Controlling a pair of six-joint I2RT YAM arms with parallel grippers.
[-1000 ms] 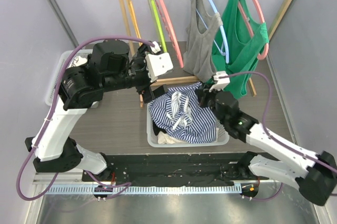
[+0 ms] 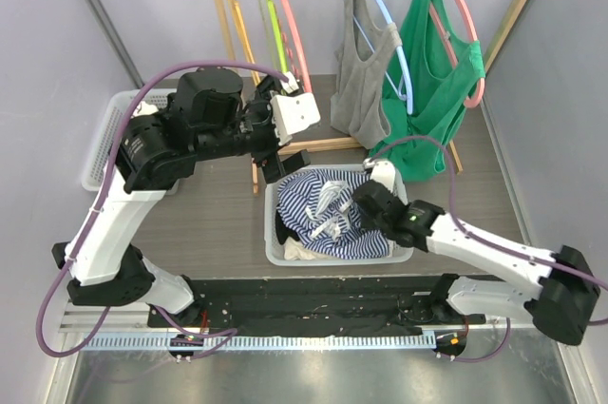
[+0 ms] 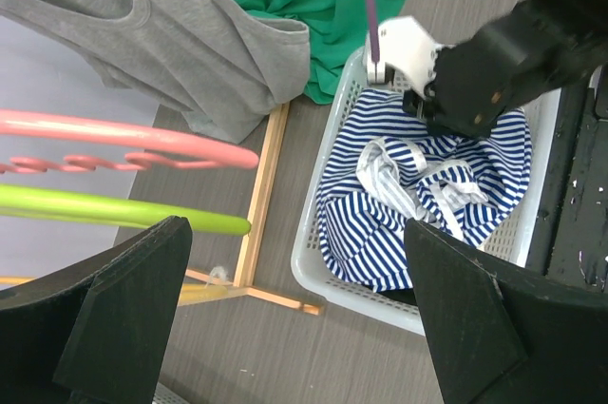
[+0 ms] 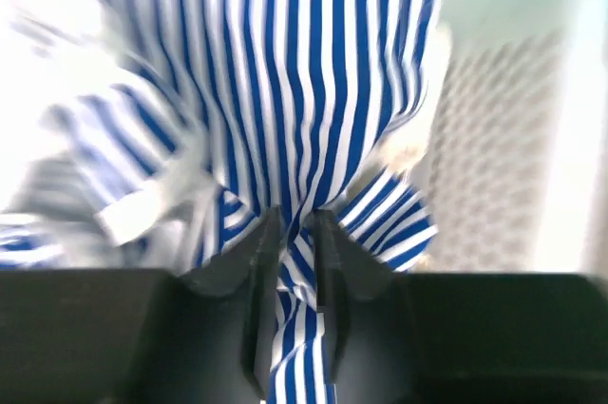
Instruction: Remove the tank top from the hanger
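A blue-and-white striped tank top (image 2: pixel 318 204) lies bunched in the light grey basket (image 2: pixel 273 257); pale inner parts show in the left wrist view. Over the basket's right side, my right gripper (image 2: pixel 369 209) reaches down to the cloth. In the right wrist view its fingers (image 4: pixel 261 299) stand a narrow gap apart, with striped fabric (image 4: pixel 304 81) gathered at the tips; a firm grip on it cannot be made out. My left gripper is open and empty, beside the rack. A pink hanger (image 3: pixel 123 133) and a green hanger (image 3: pixel 123 206) hang bare near it.
A grey tank top (image 2: pixel 361 76) hangs on a blue hanger (image 2: pixel 394 38), and a green tank top (image 2: pixel 432 71) on another pink hanger (image 2: pixel 465 5). A second basket (image 2: pixel 100 152) stands at the left, partly behind my left arm. Bare floor lies left of the striped cloth's basket.
My right gripper has come down lower over the basket, and the striped cloth has settled with it. My left arm has shifted slightly right; the bare pink hanger has swung left.
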